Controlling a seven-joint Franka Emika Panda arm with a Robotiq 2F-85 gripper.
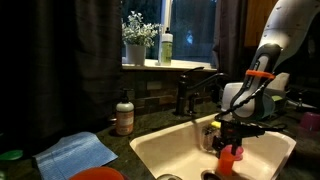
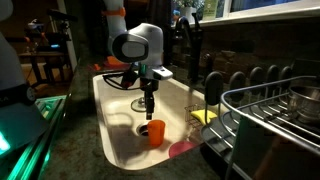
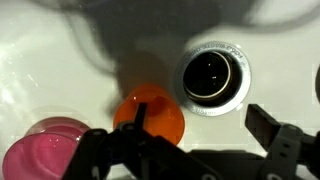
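An orange cup stands in the white sink, beside the round drain. My gripper is open above the sink floor, its fingers spread apart with nothing held between them. In the wrist view the left finger overlaps the cup, while the right one lies past the drain. A pink cup or bowl is at the lower left of that view. From exterior view 1, the gripper partly hides the orange cup and the pink piece behind it.
The faucet rises at the sink's back edge. On the counter lie a blue cloth and a red dish, with a soap bottle behind. A dish rack borders the sink; the sink floor's near left is clear.
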